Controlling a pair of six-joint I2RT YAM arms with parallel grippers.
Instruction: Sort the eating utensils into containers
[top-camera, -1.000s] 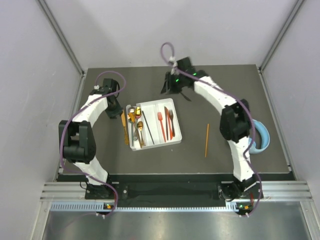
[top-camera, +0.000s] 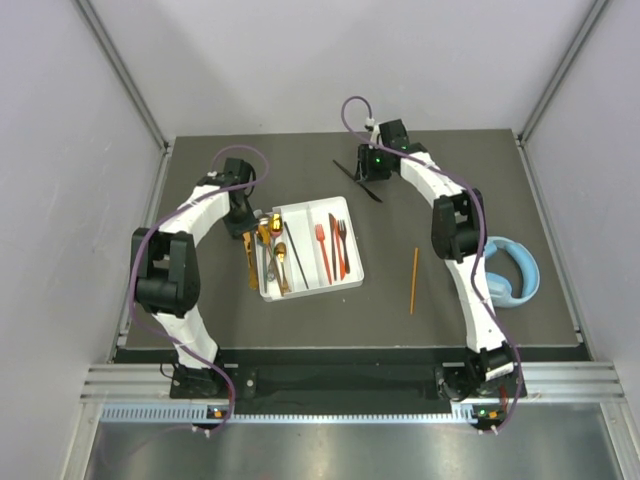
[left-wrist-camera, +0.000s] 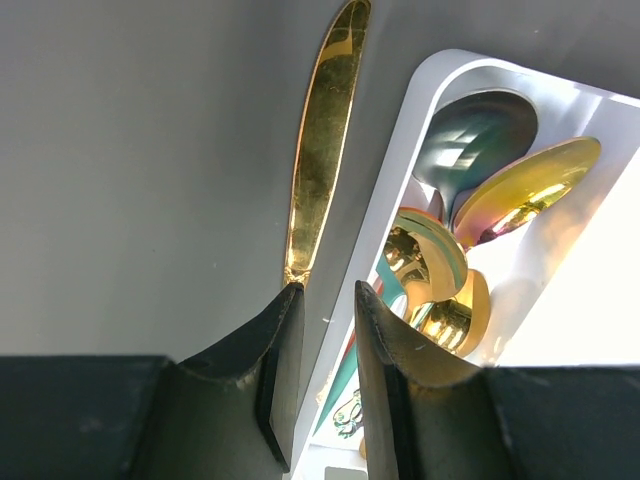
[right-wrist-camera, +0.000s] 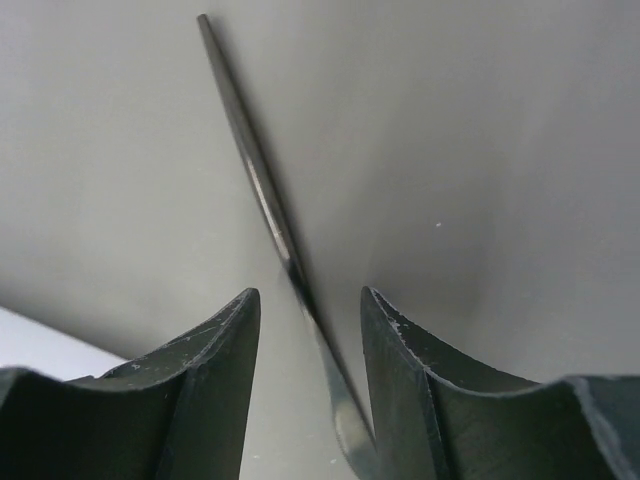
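Observation:
A white divided tray (top-camera: 355, 270) holds spoons, forks and knives, including a red fork (top-camera: 321, 236). A gold knife (left-wrist-camera: 323, 140) lies on the table just left of the tray; my open left gripper is over it at the tray's edge, nothing between its fingers. A dark slim knife (right-wrist-camera: 265, 188) lies on the table behind the tray, with my open right gripper above it, its fingers on either side.
An orange chopstick-like utensil (top-camera: 414, 280) lies right of the tray. Blue headphones (top-camera: 526, 270) sit at the far right. The table's middle front is clear.
My right gripper has moved right to over the dark knife. My left gripper has shifted right and down toward the tray's edge compared with a second ago.

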